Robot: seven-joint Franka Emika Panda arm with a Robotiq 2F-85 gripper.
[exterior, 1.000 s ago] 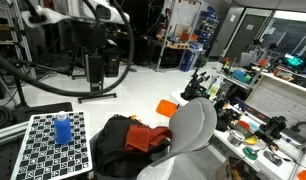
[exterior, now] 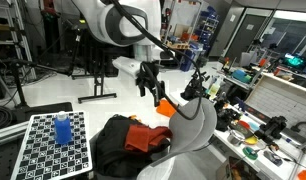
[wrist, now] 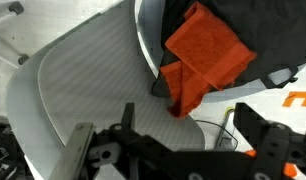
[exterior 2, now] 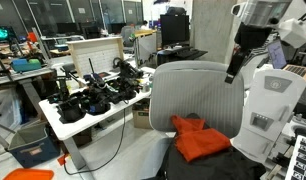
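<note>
My gripper point(exterior: 153, 98) hangs in the air above the chair, fingers apart and nothing between them. Below it, a red cloth point(exterior: 143, 137) lies crumpled on black fabric point(exterior: 111, 135) on the chair's seat. The wrist view looks down on the red cloth point(wrist: 208, 48) beyond the fingertips, with the grey chair backrest point(wrist: 93, 70) filling the left side. In the second exterior view the gripper point(exterior 2: 231, 78) is in front of the backrest point(exterior 2: 198, 90), above and apart from the red cloth point(exterior 2: 199, 140).
A blue bottle point(exterior: 62, 128) stands on a black-and-white checkered board point(exterior: 41, 158) at the left. Behind the chair, a white table point(exterior 2: 91, 122) carries many dark items. An orange bin point(exterior 2: 31, 146) sits on the floor. The curved backrest rises close to the gripper.
The arm has swung rightward from over the checkered board's far side to above the chair, its fingertips now somewhat lower. The red cloth, chair and bottle have stayed put.
</note>
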